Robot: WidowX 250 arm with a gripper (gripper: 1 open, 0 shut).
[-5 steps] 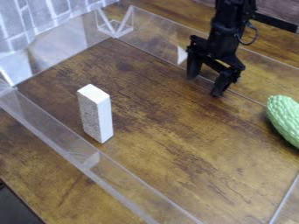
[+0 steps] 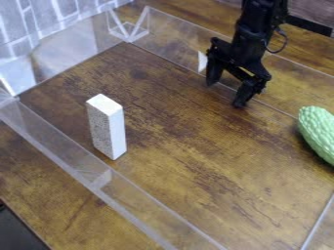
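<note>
The black gripper [image 2: 228, 82] hangs at the back right of the wooden surface, low by the clear plastic wall. A small pale shape shows just behind its left side, too hidden to name. The fingers are open. A white speckled block [image 2: 107, 127] stands upright on the left of the surface. A green bumpy object [image 2: 317, 134], like a melon or vegetable, lies at the right edge, partly out of view.
Clear plastic walls border the wooden floor [image 2: 183, 176] along the back, left and right. The middle and front of the floor are bare. A pale tiled or padded surface lies beyond the back left corner.
</note>
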